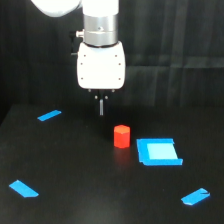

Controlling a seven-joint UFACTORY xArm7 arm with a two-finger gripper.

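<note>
A small red block (pixel 122 137) stands on the dark table, a little right of the middle. My gripper (pixel 101 106) hangs from the white arm behind and to the left of the block, apart from it. Only a thin dark finger shape shows below the white hand (pixel 101 68), so how the fingers stand does not show. Nothing held is visible at the tip.
To the right of the block lies a blue-bordered square (pixel 143 154) with a pale centre. Blue strips mark the table at the back left (pixel 49 115), front left (pixel 23 188) and front right (pixel 195 197). Dark, bare surface fills the front middle.
</note>
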